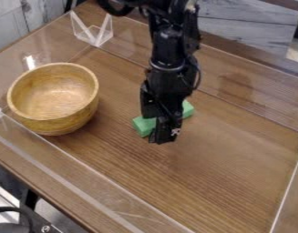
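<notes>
The black robot gripper (161, 123) hangs low in the middle of the camera view, directly over a green block (178, 111) on the wooden table (212, 173). It stands open, its fingers down around the block's middle; whether they touch it cannot be told. The arm hides part of the block.
A yellow bowl (54, 114) stands on the left. A clear wire or plastic holder (93, 29) sits at the back left. The right and front of the table are bare, with raised edges at back and right.
</notes>
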